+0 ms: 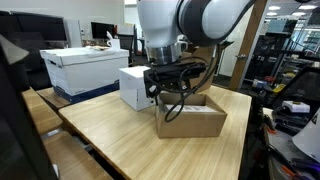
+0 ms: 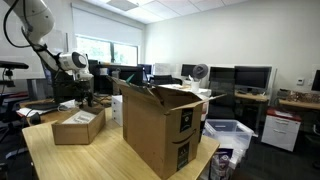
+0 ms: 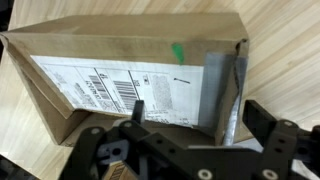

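Note:
An open cardboard box [image 1: 195, 122] sits on the wooden table, also seen as the small box [image 2: 75, 131] at the left of exterior view 2. Inside it lies a white printed label sheet [image 3: 125, 85] with barcodes. Above one end of the box, my gripper is open. In the wrist view its left finger [image 3: 138, 112] is over the box interior, while the right finger [image 3: 254, 118] appears beyond the end wall [image 3: 230, 95]. Nothing is held between them. Whether either finger touches the cardboard cannot be told.
A large brown carton [image 2: 170, 130] stands on the table nearer exterior view 2. Behind the open box is a white box [image 1: 133, 88], with a larger white storage box [image 1: 90, 70] farther back. The table [image 1: 125, 135] in the left foreground is clear.

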